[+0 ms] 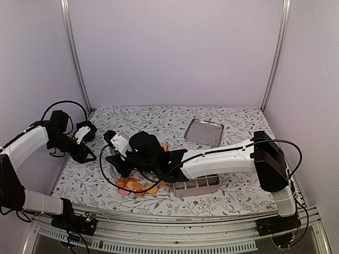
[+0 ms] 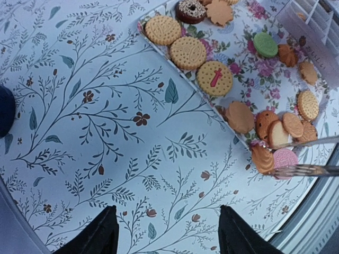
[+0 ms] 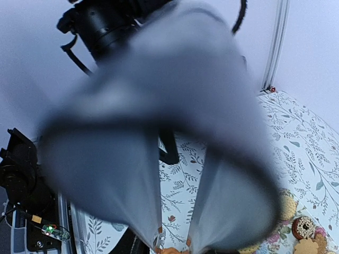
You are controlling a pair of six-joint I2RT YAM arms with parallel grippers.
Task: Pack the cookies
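Cookies lie on a floral tray: a pink one, a green one, a donut and several others. The compartment box sits at its right. My left gripper hangs over bare cloth at the left, its fingers parted with nothing between. My right gripper is over the tray's left end; in the left wrist view the tips of the metal tongs it holds reach the piped cookie and pink cookie. In the right wrist view the blurred blades stand somewhat apart over an orange cookie; whether they grip it is unclear.
A metal tray lies at the back right. A dark container stands at the back left beside my left arm. The cloth around the left gripper is clear.
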